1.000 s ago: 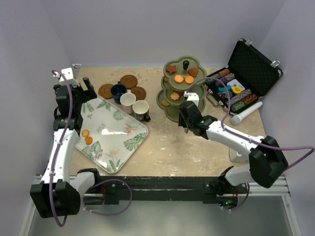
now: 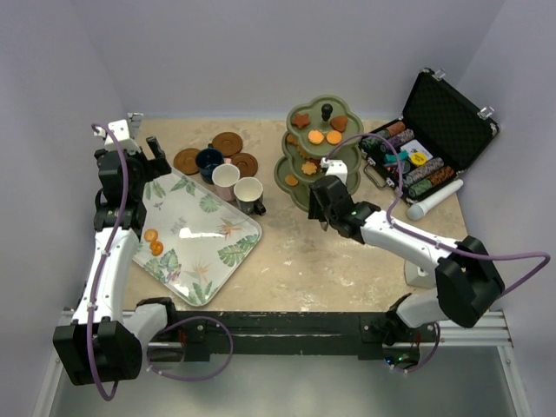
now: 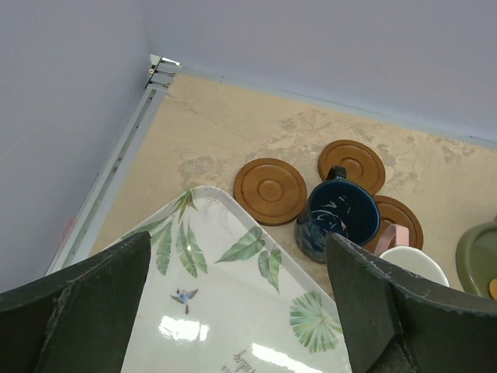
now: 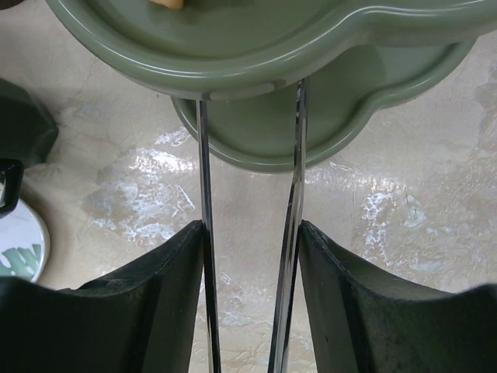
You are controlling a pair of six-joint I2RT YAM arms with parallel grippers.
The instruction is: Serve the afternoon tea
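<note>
A green tiered stand (image 2: 306,106) with orange and brown shaped pieces stands at the back centre. My right gripper (image 2: 325,207) is at its front, narrowly part open; in the right wrist view the metal tongs it holds (image 4: 206,171) reach under the upper tier's rim, and whether they touch it is unclear. My left gripper (image 2: 139,152) hangs open and empty over the patterned white tray (image 2: 195,269), which holds small orange pieces (image 2: 156,248). A dark blue mug (image 3: 340,217), a pale pink mug, a dark green mug with a white inside and brown coasters (image 3: 270,191) stand behind and beside the tray.
An open black case of chips (image 2: 417,165) sits at the back right, with a white cylinder (image 2: 434,198) beside it. The front centre of the table is bare.
My right gripper and forearm have shifted slightly leftward in the top view, with slight movement of the stand. The left arm is still.
</note>
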